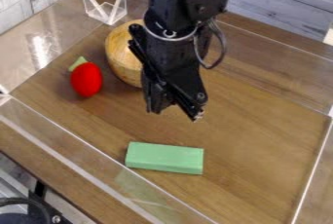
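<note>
The black gripper (159, 96) hangs in the upper middle, over the wooden floor of the tray, partly covering a tan wooden bowl (123, 60) behind it. Whether its fingers are open or shut is hard to tell. A red oval object (86, 80) lies at the left, with a small pale green piece (77, 63) beside it. A mint green bar (164, 158) lies flat in the lower middle, below the gripper and apart from it.
Clear walls border the wooden surface (254, 150). A clear angular object (104, 6) stands at the back left. The right half of the surface is bare.
</note>
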